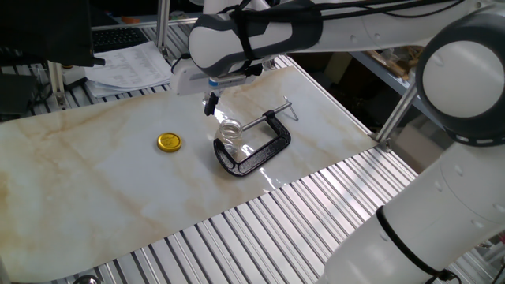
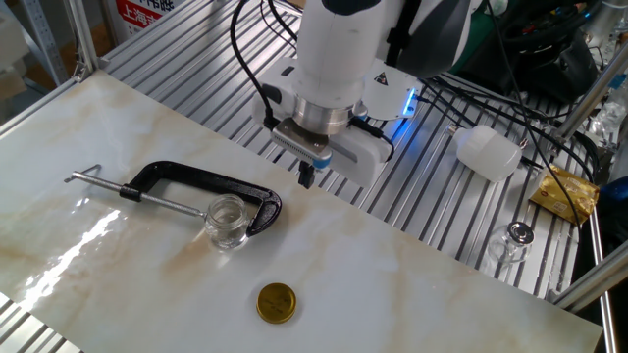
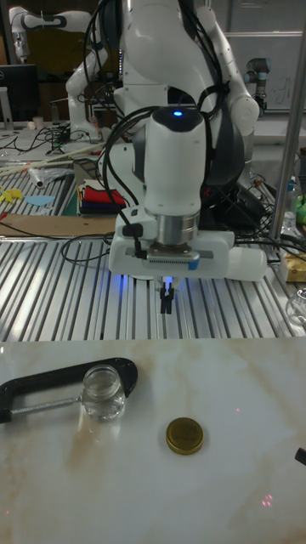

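My gripper (image 1: 211, 105) hangs above the table with its dark fingertips close together; nothing shows between them in exterior view 3, where the gripper (image 3: 167, 300) faces the camera. A clear, lidless glass jar (image 2: 228, 222) stands within the frame of a black C-clamp (image 2: 211, 179), whose steel screw reaches the jar's side. The round gold lid (image 1: 169, 142) lies flat on the table, apart from jar and clamp. In exterior view 2 the gripper (image 2: 306, 176) appears to the right of the jar and above the lid (image 2: 277, 303).
Marbled sheeting (image 1: 87, 189) covers the work surface, mostly bare around the lid. Slatted metal (image 2: 442, 211) borders it, carrying a white rounded object (image 2: 488, 153), a small glass bottle (image 2: 514, 240) and a yellow packet (image 2: 564, 195). Papers (image 1: 134, 72) lie at the back in exterior view 1.
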